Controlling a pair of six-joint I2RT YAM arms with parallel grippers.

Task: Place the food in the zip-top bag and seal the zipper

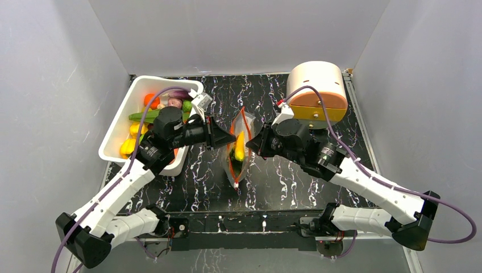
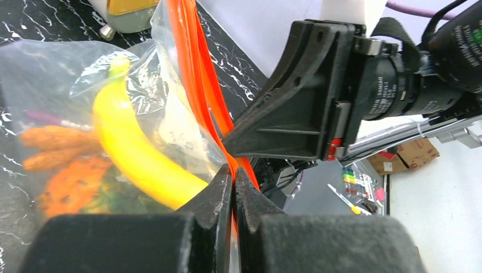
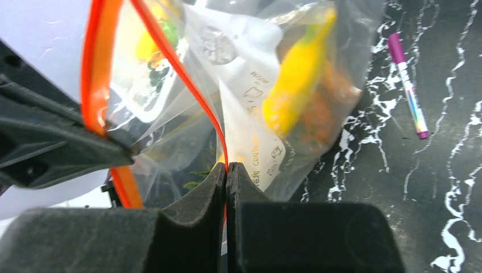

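Between both arms hangs a clear zip top bag (image 1: 248, 122) with orange zipper edges, its mouth spread open. Inside are a yellow banana-like food (image 2: 128, 136), an orange carrot-like piece (image 2: 59, 139) and something green. On the left edge of the mouth, my left gripper is shut, the orange strip running between its fingertips. At the opposite edge, my right gripper is shut too, with the thin orange rim pinched between its tips. Some of the contents blur behind the plastic.
A white bin (image 1: 116, 122) of assorted produce stands at the left, partly under the left arm. A peach and yellow bread-box-like container (image 1: 316, 85) sits at the back right. A purple-capped marker (image 3: 408, 85) lies on the dark marbled table.
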